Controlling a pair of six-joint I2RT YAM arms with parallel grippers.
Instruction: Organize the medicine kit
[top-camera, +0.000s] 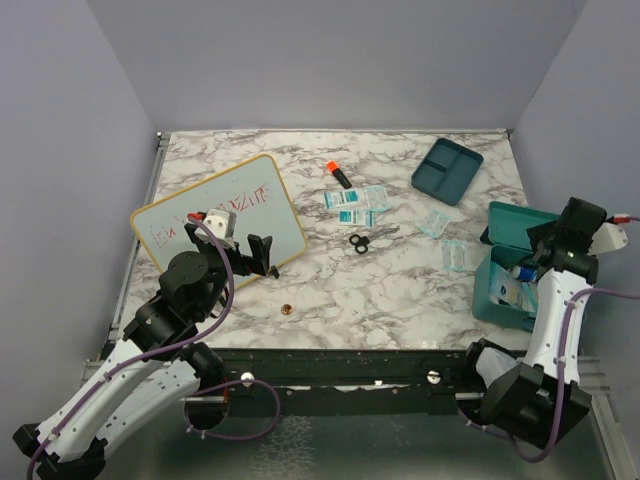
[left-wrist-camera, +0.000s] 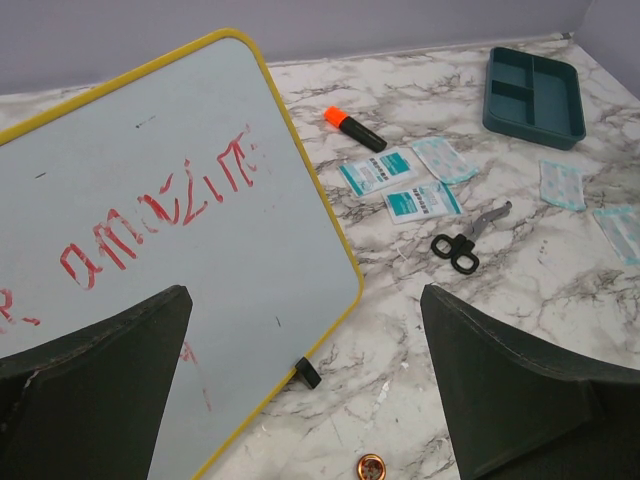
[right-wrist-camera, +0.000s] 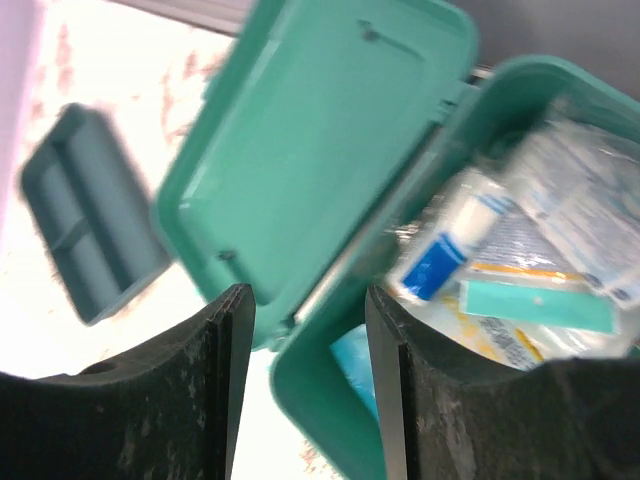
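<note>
The teal medicine kit (top-camera: 500, 310) stands at the right edge with its lid (right-wrist-camera: 300, 140) open. Packets and a blue-white item (right-wrist-camera: 440, 255) lie inside. My right gripper is over the kit, part open, nothing visible between its fingers. My left gripper is open and empty above the whiteboard (top-camera: 200, 220). Packets (left-wrist-camera: 420, 201), black scissors (left-wrist-camera: 455, 250), an orange-capped marker (left-wrist-camera: 355, 128) and thin clear packets (top-camera: 455, 255) lie mid-table. A dark teal tray (top-camera: 447, 172) sits at the back right.
A small brass round object (top-camera: 287, 309) lies near the front edge. The middle front of the table is clear. Grey walls bound the back and sides.
</note>
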